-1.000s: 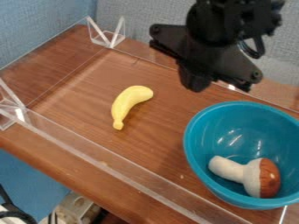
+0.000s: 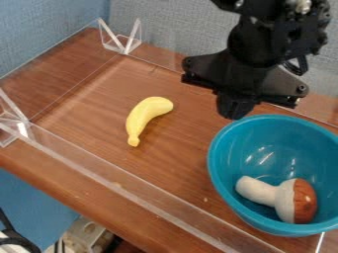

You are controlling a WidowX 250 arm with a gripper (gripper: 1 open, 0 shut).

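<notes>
My black gripper (image 2: 235, 105) hangs at the upper right, above the back rim of a blue bowl (image 2: 227, 163); it looks shut, with nothing visible between its fingers. Inside the bowl lies a toy mushroom (image 2: 295, 202) with a white stem and brown cap. A yellow banana (image 2: 148, 116) lies on the wooden table (image 2: 106, 148), left of the bowl and apart from the gripper.
Clear plastic barriers run along the table's front and back edges, with small white-edged stands (image 2: 119, 38) at the back left and left side. The table around the banana is clear.
The gripper now sits slightly to the right of where it was about a second ago. The banana, bowl and mushroom have not moved.
</notes>
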